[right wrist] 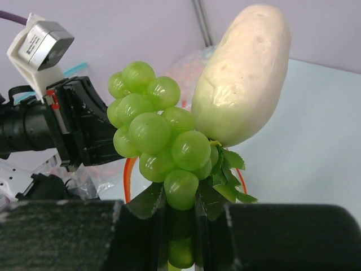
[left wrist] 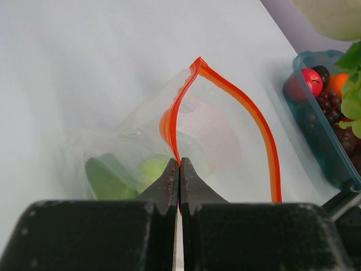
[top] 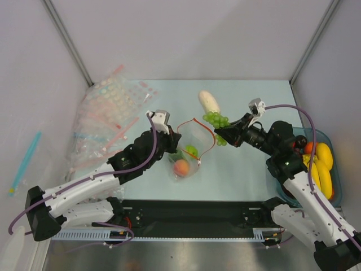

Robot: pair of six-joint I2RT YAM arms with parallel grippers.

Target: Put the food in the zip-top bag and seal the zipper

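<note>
The clear zip top bag (top: 194, 132) stands with its orange-red rim spread wide. In it lie a peach (top: 181, 167), something light green (top: 192, 151) and a dark green item (left wrist: 110, 178). On the near left part of the rim my left gripper is shut, the thin orange edge (left wrist: 172, 121) running between its fingertips. My right gripper (top: 223, 133) is shut on a bunch of green grapes (right wrist: 149, 132), held just right of the bag's mouth. A white radish-like vegetable (right wrist: 242, 76) with green leaves hangs together with the grapes, pointing up and away.
At the far right a blue basket (top: 337, 169) holds bananas (top: 324, 169) and other fruit. More clear bags (top: 107, 113) lie at the left of the table. Bare white tabletop (top: 248, 169) lies between bag and basket.
</note>
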